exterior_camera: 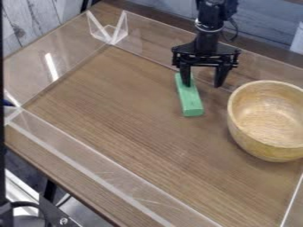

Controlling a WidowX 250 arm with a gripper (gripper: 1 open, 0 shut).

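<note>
My black gripper (204,62) hangs low over the table at the top centre, its fingers spread to either side. A green elongated block (190,99) lies on the wooden table below it, its upper end under or beside the left finger. Whether the fingers touch the block, and how far the fingers stand open, is hard to tell at this size.
A large tan bowl (265,124) sits at the right. A clear plastic bracket (109,29) is at the back left. The wooden table (95,142) is clear across its middle and left.
</note>
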